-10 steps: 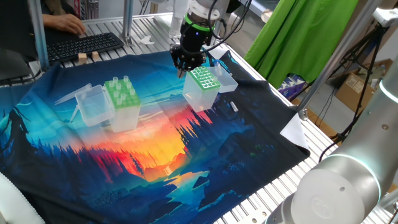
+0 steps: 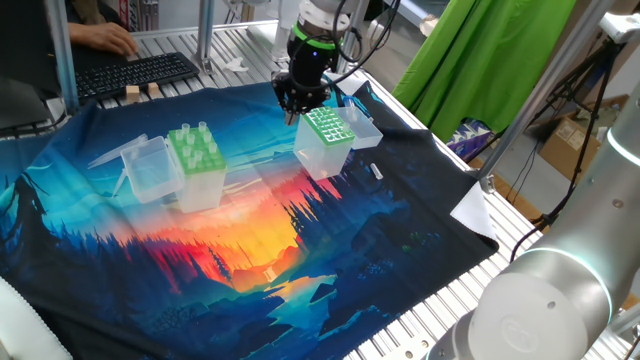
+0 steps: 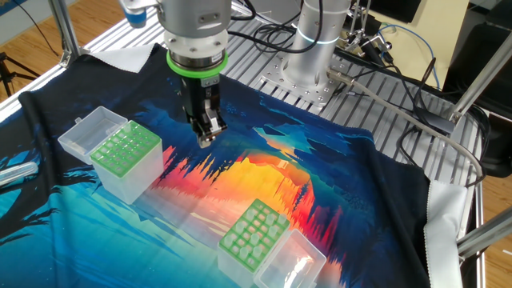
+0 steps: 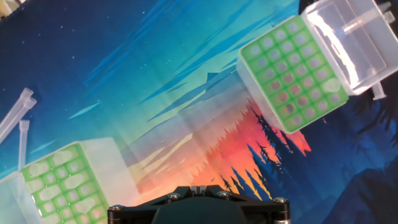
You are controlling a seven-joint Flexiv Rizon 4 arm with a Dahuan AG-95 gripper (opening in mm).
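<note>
My gripper [image 2: 291, 118] hangs above the cloth, close to the nearly empty rack in exterior view 1. In exterior view 2 the gripper [image 3: 206, 142] is clear of both boxes. Its black fingertips [image 4: 193, 190] meet at the bottom of the wrist view, and nothing shows between them. One clear box with a green grid rack [image 2: 196, 150] carries several clear tubes standing upright; it is the rack [image 4: 65, 186] at lower left in the wrist view. The other green-topped box [image 3: 126, 152] shows mostly empty holes, with one pale spot near a corner in the wrist view.
Each box has an open clear lid [image 2: 152, 170] beside it. Loose clear tubes [image 4: 18, 112] lie by the tube-filled rack. A small white piece [image 2: 376, 171] lies near the other box. A printed cloth [image 2: 270, 310] covers the table, with free room in front.
The gripper has shifted very slightly in exterior view 1; the boxes, tubes and lids have not moved.
</note>
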